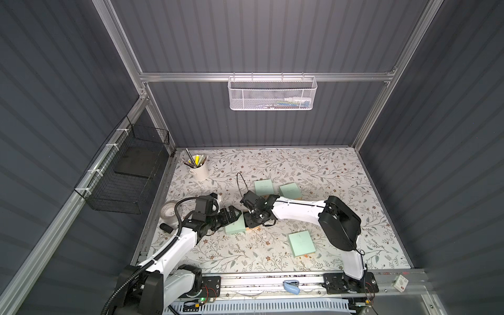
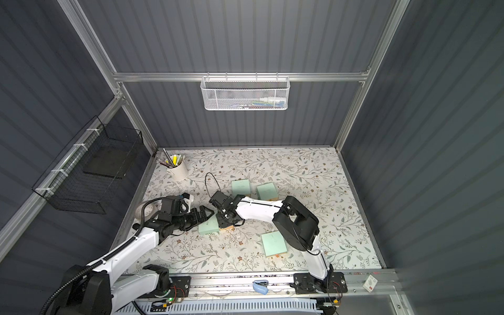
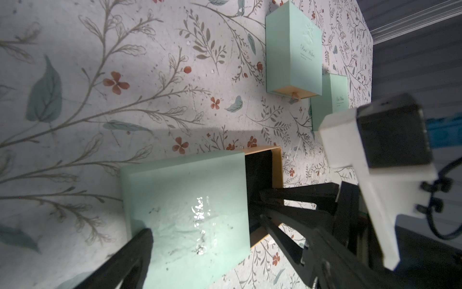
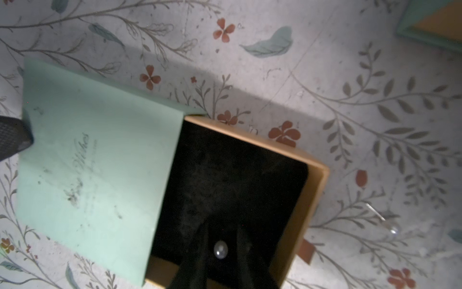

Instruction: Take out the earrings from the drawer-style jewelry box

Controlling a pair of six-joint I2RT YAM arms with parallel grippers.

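Note:
The mint-green jewelry box [image 4: 96, 168] has its drawer [image 4: 298, 226] pulled out to the right, showing a black insert [image 4: 231, 183]. In the drawer's near part, a pearl earring [image 4: 220, 249] shows between the narrowly spaced dark fingers of my right gripper. Slim dark gaps seem to flank the pearl; whether the fingers press on it cannot be made out. Another pearl earring [image 4: 393, 229] lies on the table right of the drawer. My left gripper is open over the closed part of the box, one finger [image 4: 14, 138] at its left edge.
Two mint-green boxes [image 1: 264, 187] [image 1: 290, 191] stand behind the right arm, and a third box [image 1: 302, 243] sits at the front right. A pen cup [image 1: 199, 170] is at the back left. The table's right side has my right arm over it.

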